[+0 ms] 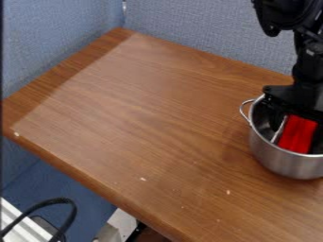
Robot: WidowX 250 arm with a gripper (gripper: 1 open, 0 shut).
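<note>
A steel pot [278,163] with wire handles stands at the right edge of the wooden table. A red object [297,134] sits inside it, beside a pale strip. The black gripper [288,102] is lowered over the pot's mouth, partly inside and partly out of frame; its fingers are dark against the pot's interior, so their spacing is hard to make out.
The left and middle of the table are bare. Grey-blue padded walls [51,38] border it at the back and left. A black cable [38,208] and white items lie below the table at lower left.
</note>
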